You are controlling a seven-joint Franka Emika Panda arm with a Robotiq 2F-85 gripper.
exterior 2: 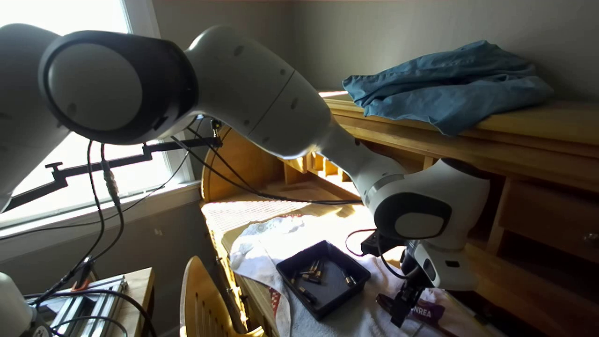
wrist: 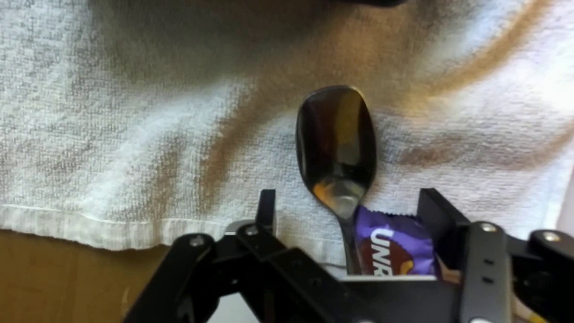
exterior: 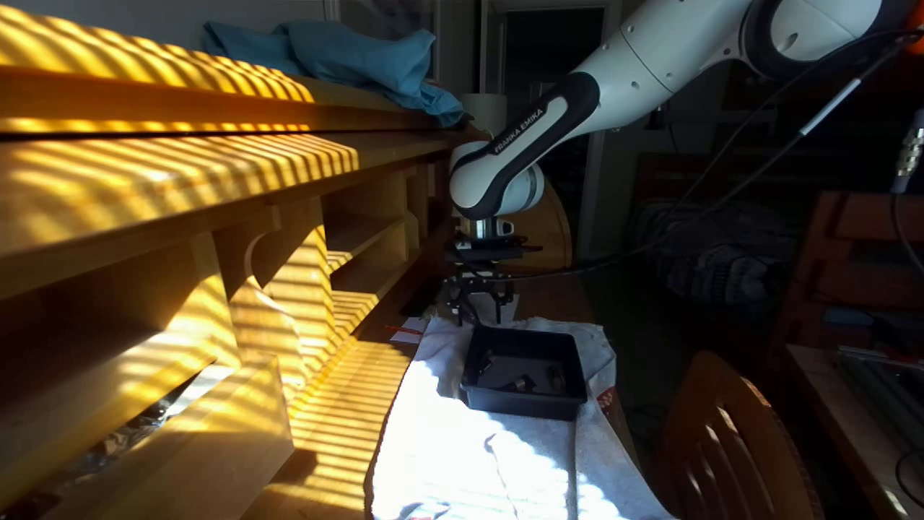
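Note:
In the wrist view my gripper is part open, its fingers [wrist: 266,212] apart. Between them is a shiny metal spoon [wrist: 339,140], bowl toward the top of the view, its handle running down behind the gripper's body. Neither finger touches the spoon there. Beside the handle, close to the right finger, is a purple wrapper [wrist: 395,242] with white lettering, partly hidden by the gripper. Exterior view 1 has the gripper [exterior: 478,313] just behind the black tray [exterior: 524,403]; exterior view 2 shows the wrapper [exterior 2: 427,311] below the gripper.
Several small dark and brass-coloured pieces [exterior 2: 314,271] lie in the tray. A wrinkled white towel [exterior: 485,459] covers the desk under it, with open space in front. Wooden shelves [exterior: 294,251] rise along one side, and a chair [exterior: 736,442] stands at the other.

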